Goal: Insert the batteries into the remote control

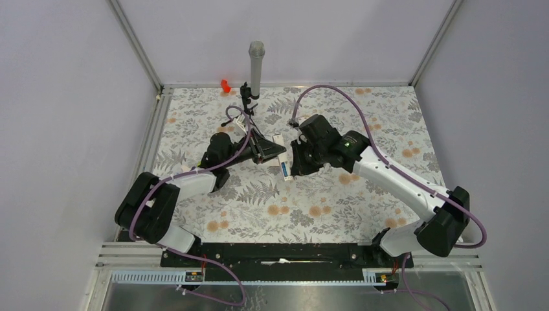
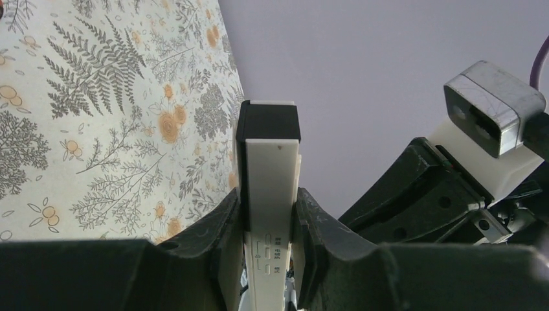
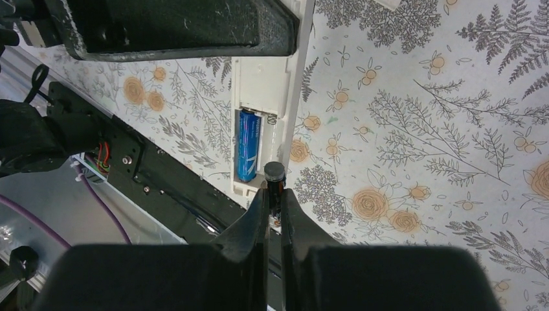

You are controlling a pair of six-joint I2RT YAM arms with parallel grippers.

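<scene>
My left gripper is shut on the white remote control [image 2: 268, 175], holding it above the table. In the right wrist view the remote's open compartment [image 3: 270, 139] faces the camera. A blue battery [image 3: 248, 146] lies in its left slot, while the right slot shows bare with a spring at the upper end. My right gripper is shut on a dark battery [image 3: 275, 173] with a silvery end. That battery's tip is at the compartment's lower right corner; whether it touches the remote I cannot tell.
A flat white piece [image 3: 390, 2] lies on the flower-patterned table, partly out of view. A microphone-like grey post [image 1: 256, 65] on a black stand is at the back, near a small red object [image 1: 225, 85]. Open table lies at the right [image 1: 408, 142].
</scene>
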